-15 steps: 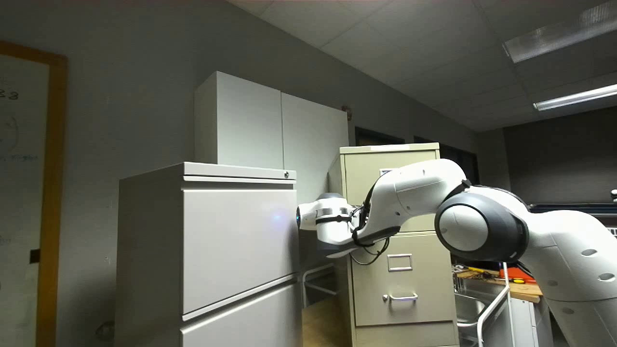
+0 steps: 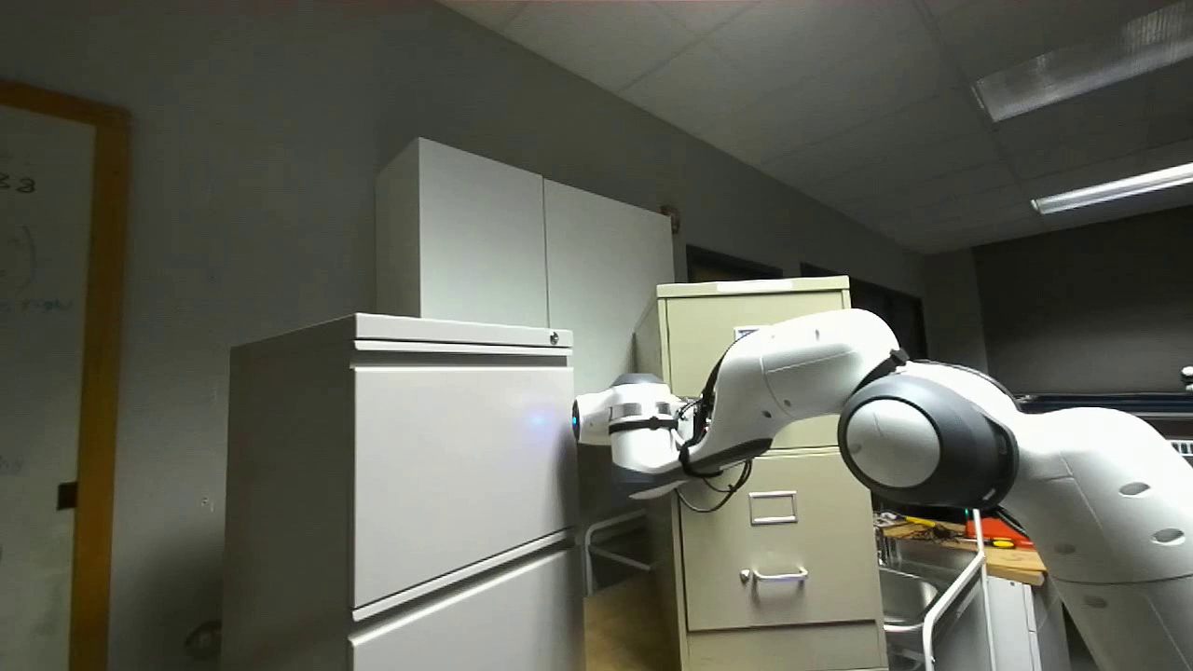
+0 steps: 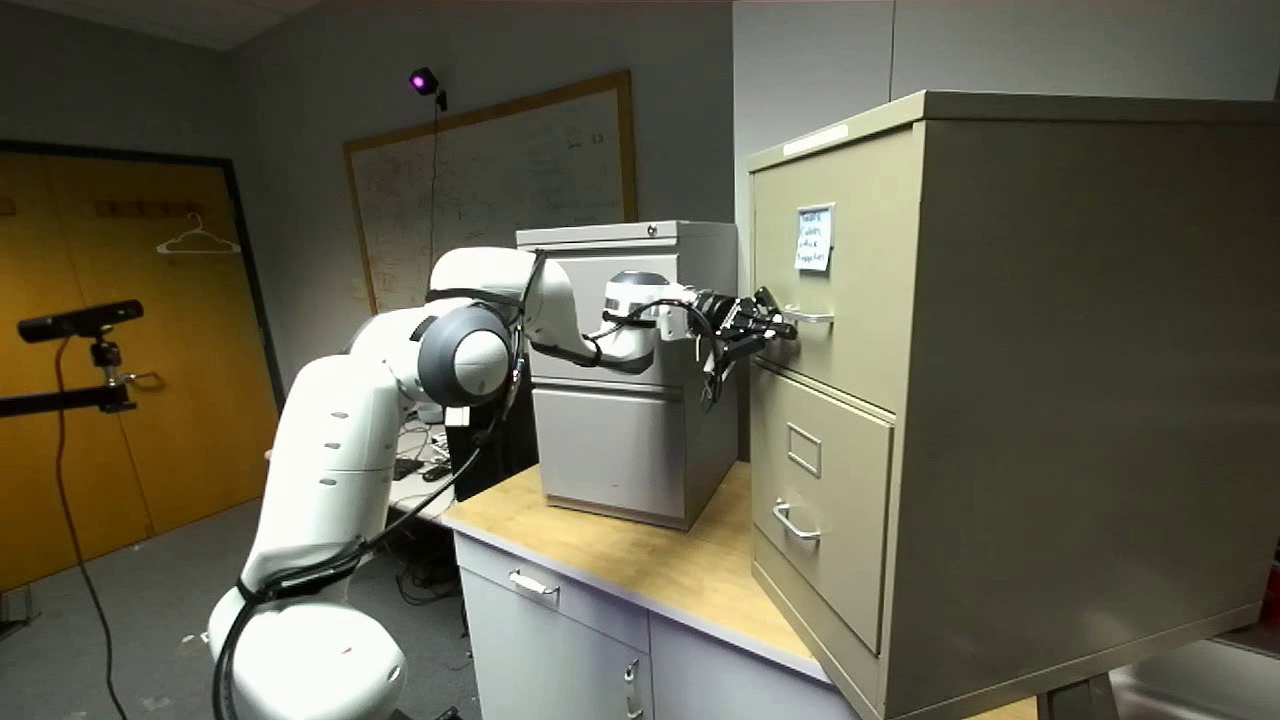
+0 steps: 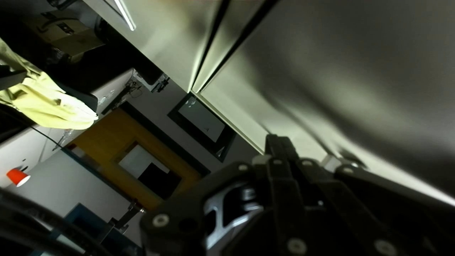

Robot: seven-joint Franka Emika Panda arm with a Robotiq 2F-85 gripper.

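The beige filing cabinet (image 3: 1056,360) stands at the right of exterior view 2, both drawers closed. Its upper drawer (image 3: 870,216) carries a pale metal handle (image 3: 812,318), and my gripper (image 3: 780,314) is at the left end of that handle, close to the drawer front. From the wrist, the gripper looks shut, its dark fingers together and nothing visible between them. A bit of pale metal, apparently the handle (image 4: 331,163), shows just right of the fingertips. Whether they touch it I cannot tell. The arm hides the gripper in exterior view 1.
A grey two-drawer cabinet (image 3: 609,438) stands close behind my wrist on the wooden countertop (image 3: 576,528). The beige cabinet's lower drawer has its own handle (image 3: 792,521). Open room lies left of the arm, towards the wooden door (image 3: 120,360).
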